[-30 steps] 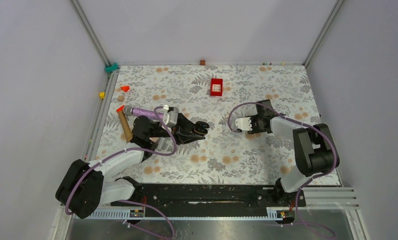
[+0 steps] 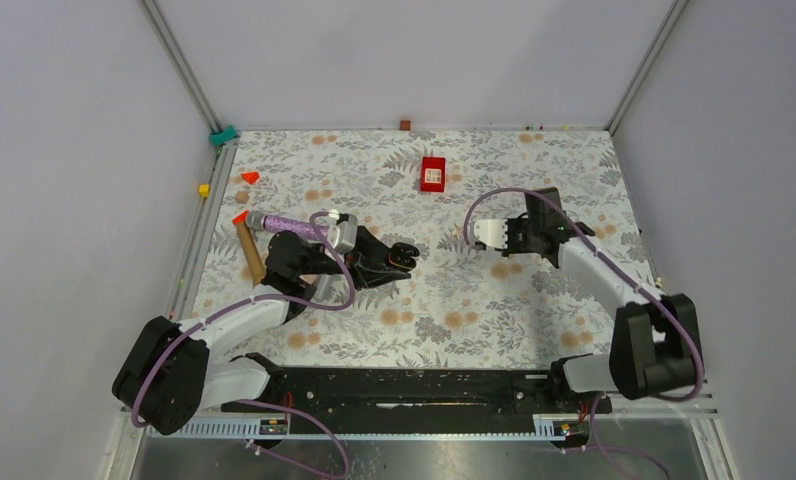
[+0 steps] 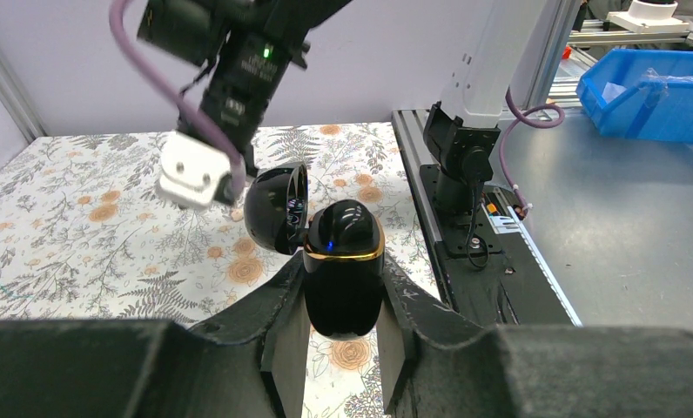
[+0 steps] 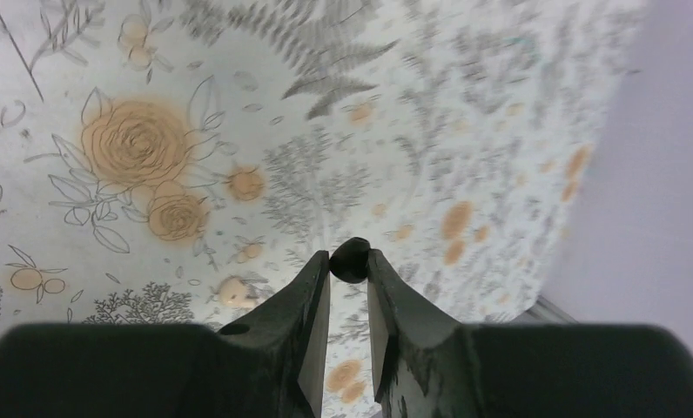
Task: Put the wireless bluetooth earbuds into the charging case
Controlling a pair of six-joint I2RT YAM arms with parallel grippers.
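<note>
The charging case (image 3: 345,270) is glossy black with a gold line, its lid (image 3: 275,209) swung wide. My left gripper is shut on the case and holds it above the table; in the top view the case (image 2: 402,258) is at the left arm's tip. A small black earbud (image 4: 350,260) sits between the fingertips of my right gripper, which is shut on it, clear of the cloth. From above, the right arm's wrist (image 2: 519,235) stands to the right of the case with a wide gap. The inside of the case is mostly hidden from these views.
A red box (image 2: 432,174) stands at the back centre. Near the left arm lie a purple tube (image 2: 294,225) and a wooden-handled tool (image 2: 249,250). Flowered cloth (image 2: 454,300) between the arms is bare.
My right gripper has lifted higher above the cloth. The left arm and case have stayed still.
</note>
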